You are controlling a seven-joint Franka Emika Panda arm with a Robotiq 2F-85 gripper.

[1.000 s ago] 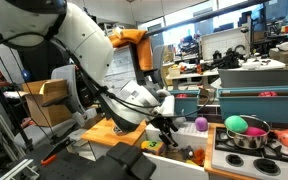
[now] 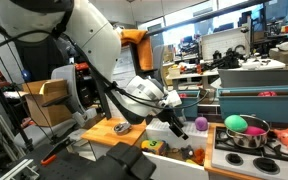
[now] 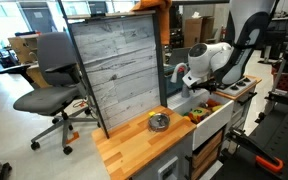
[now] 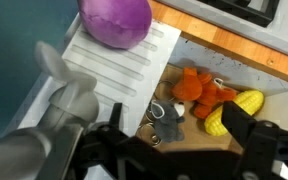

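My gripper hangs over an open drawer, its two dark fingers wide apart at the bottom of the wrist view. Below, inside the drawer, lie a small grey toy (image 4: 167, 122), an orange toy (image 4: 192, 86) and a yellow corn-like toy (image 4: 236, 110). Nothing appears held between the fingers; the grey toy shows in the gap, seemingly lower down. In exterior view 1 the gripper points down and to the right, above the drawer toys (image 2: 191, 155). A purple ball (image 4: 117, 20) rests on the white ribbed surface beside the drawer.
A grey faucet-like fixture (image 4: 69, 95) stands close to the gripper's left. On the stove (image 2: 246, 160) at right is a metal pot (image 2: 244, 135) with a green ball. A metal pot (image 3: 159, 122) sits on the wooden counter (image 3: 134, 145). A teal bin (image 2: 259, 105) stands behind.
Over the last second the gripper has risen and shifted slightly to the right, away from the drawer. Between about a second ago and now it has moved only slightly. The toys look unmoved.
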